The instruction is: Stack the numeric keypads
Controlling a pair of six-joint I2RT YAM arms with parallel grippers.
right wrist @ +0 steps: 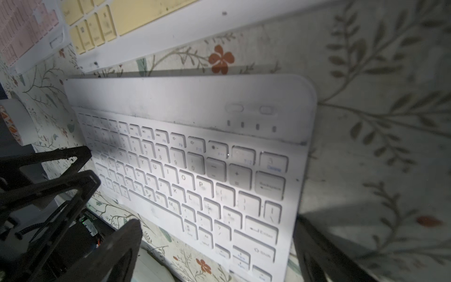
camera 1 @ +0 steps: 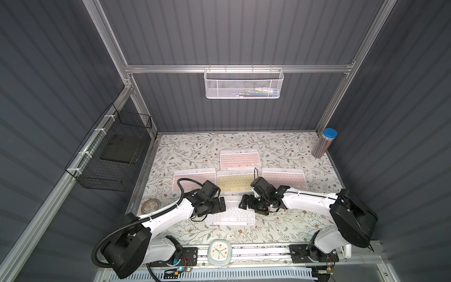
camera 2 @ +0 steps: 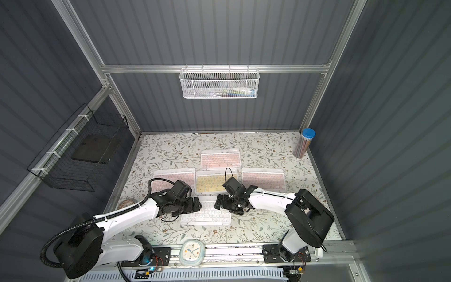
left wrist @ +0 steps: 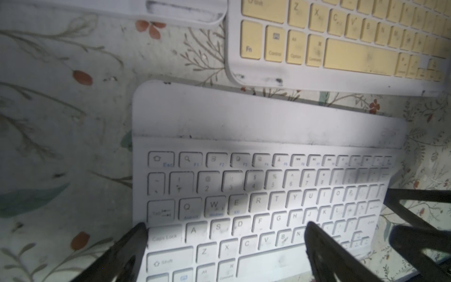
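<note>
A white keyboard (camera 1: 231, 216) lies flat at the front middle, its keys showing in both wrist views. Over its left part, my left gripper is open, one finger (left wrist: 119, 256) by the left edge and the other above the keys. My right gripper stands open at the right part, a finger (right wrist: 324, 256) beside the right edge. Whether either touches the keyboard, I cannot tell. Just behind lies a yellow-keyed keyboard (camera 1: 232, 182). Pink-keyed ones lie to its left (camera 1: 188, 176), right (camera 1: 286, 177) and behind it (camera 1: 239, 160); none are stacked.
A blue-lidded canister (camera 1: 324, 143) stands at the back right. A tape roll (camera 1: 150, 205) sits at the left edge and a clock (camera 1: 219, 252) at the front. Wire baskets hang on the left and back walls. The table's back left corner is free.
</note>
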